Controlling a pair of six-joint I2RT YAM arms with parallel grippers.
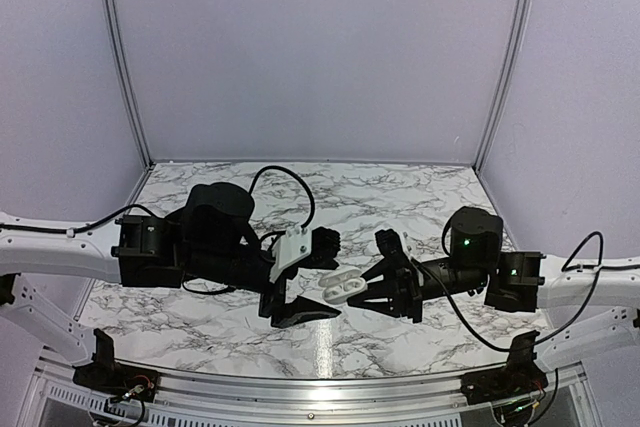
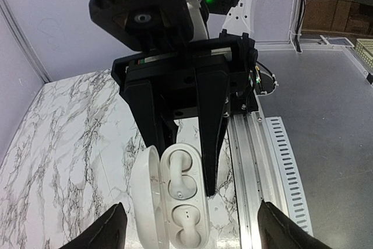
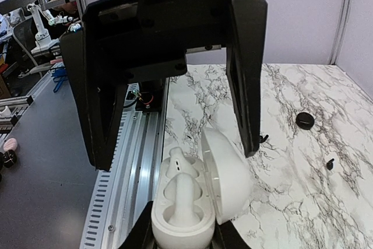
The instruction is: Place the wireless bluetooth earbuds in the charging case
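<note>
The white charging case (image 2: 205, 202) hangs above the table with its lid (image 2: 144, 196) standing open. My right gripper is shut on the case body. Two white earbuds lie in the case's hollows: one (image 2: 178, 170) in the hollow closer to the right gripper's palm, the other (image 2: 188, 223) at the opposite end. In the right wrist view the far earbud (image 3: 176, 160) pokes up above the rim, while the near earbud (image 3: 185, 196) lies lower; whether either is fully seated I cannot tell. My left gripper is open just beyond the case, nothing between its fingers.
On the marbled table (image 3: 280, 202) lie a round black object (image 3: 305, 121) and a small black piece (image 3: 330, 164). A metal rail (image 1: 310, 387) runs along the front edge. Behind the grippers the tabletop is clear.
</note>
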